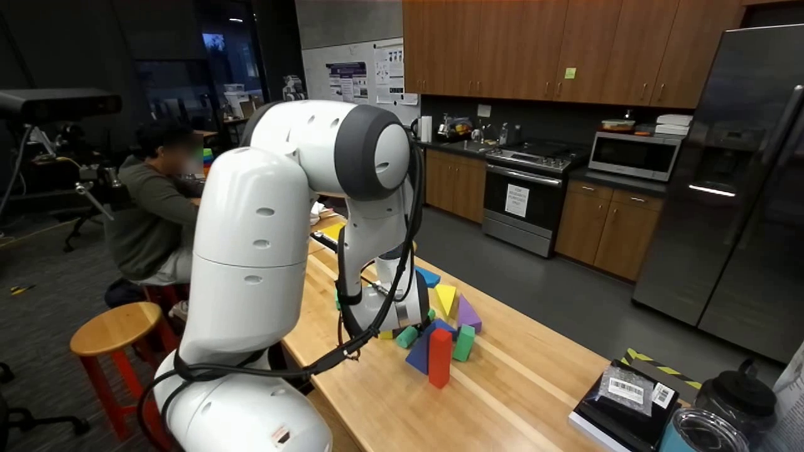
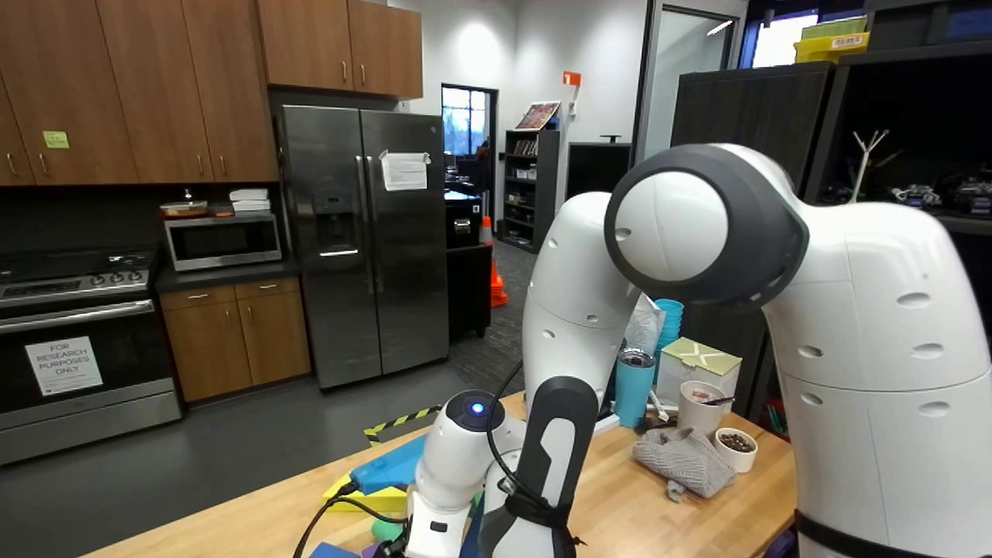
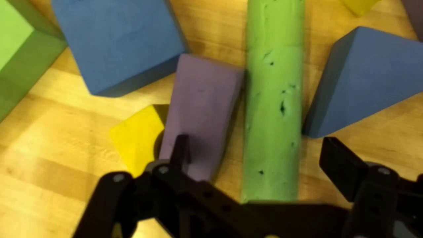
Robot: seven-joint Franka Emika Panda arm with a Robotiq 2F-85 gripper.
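Note:
My gripper is open above the blocks, with nothing held. A long green cylinder (image 3: 272, 119) with small pits runs lengthwise between its spread fingers in the wrist view. The left finger overlaps the end of a purple block (image 3: 204, 103). To the right of the cylinder, the other finger is over bare wood, just below a blue wedge (image 3: 368, 79). Whether either fingertip touches anything, I cannot tell. Exterior view 1 shows the green cylinder (image 1: 407, 336) beside the hand, whose fingers are mostly hidden there.
A yellow block (image 3: 136, 137) touches or nearly touches the purple one. A blue block (image 3: 119, 39) and a green block (image 3: 23, 63) sit farther left. Close to the hand stands a tall red block (image 1: 440, 358). The tabletop (image 1: 497, 392) holds a black package, a tumbler and a bottle toward the near right.

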